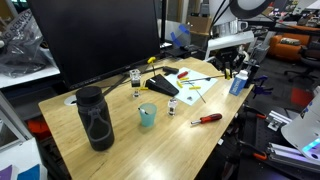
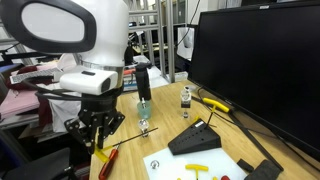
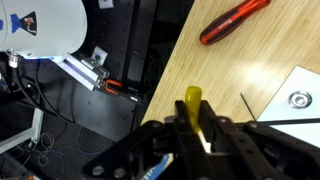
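My gripper (image 2: 97, 140) is shut on a slim yellow object (image 2: 100, 153), which hangs below the fingers in exterior view 2. In the wrist view the yellow object (image 3: 193, 106) sticks out past the fingertips above the table's front edge. In exterior view 1 my gripper (image 1: 233, 69) is raised at the table's right end, close above a blue-and-white container (image 1: 238, 84). A thin dark rod runs near the gripper in the exterior views; whether it joins the yellow object is unclear.
A red-and-black screwdriver (image 1: 207, 119) lies near the front edge. White paper (image 1: 203, 82) with small coloured items lies at the back right. A teal cup (image 1: 148, 114), a small white bottle (image 1: 172, 105) and a black cylinder (image 1: 96, 117) stand farther left. The front left is clear.
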